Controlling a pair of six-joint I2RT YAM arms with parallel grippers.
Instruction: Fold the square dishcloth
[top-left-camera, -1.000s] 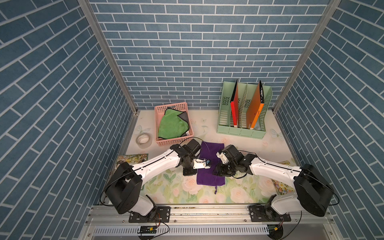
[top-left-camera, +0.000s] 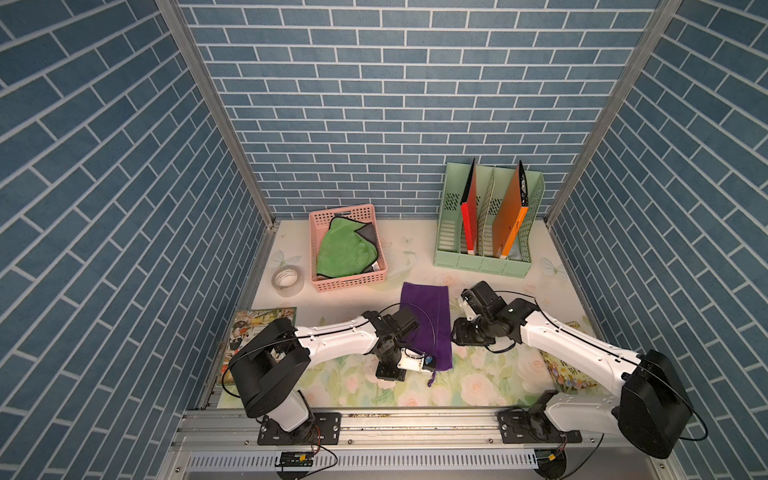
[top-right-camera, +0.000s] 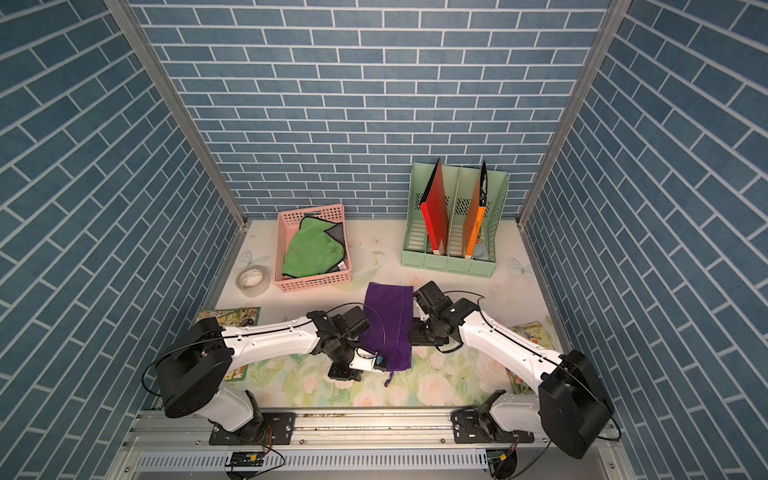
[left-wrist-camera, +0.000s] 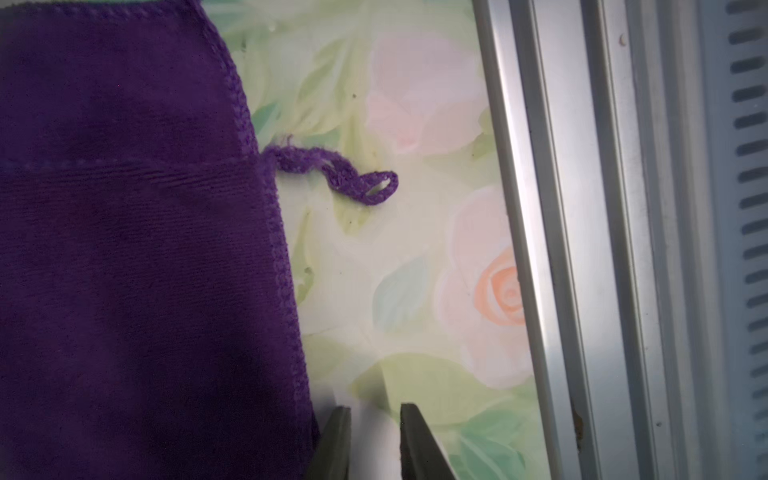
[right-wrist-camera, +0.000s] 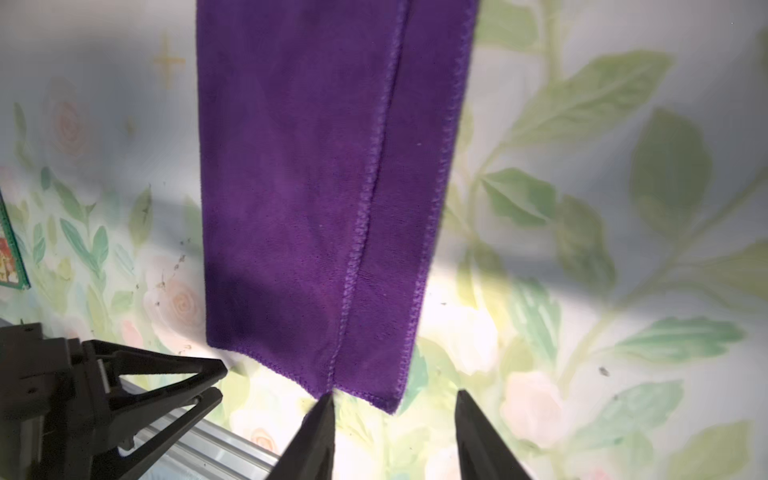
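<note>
The purple dishcloth lies in a long folded strip running front to back, with a seam along it and a small loop at its front edge. My left gripper is low by the cloth's front left, its fingertips apart beside the hem with nothing seen between them. My right gripper is just off the cloth's right side, fingertips apart, no cloth visibly held.
Behind stand a pink basket with green cloths, a tape roll and a green file holder with folders. Books lie at the sides. The metal front rail borders the table.
My left gripper has moved toward the front edge. My right gripper has moved back and right, off the cloth, whose strip now looks a little narrower at the front.
</note>
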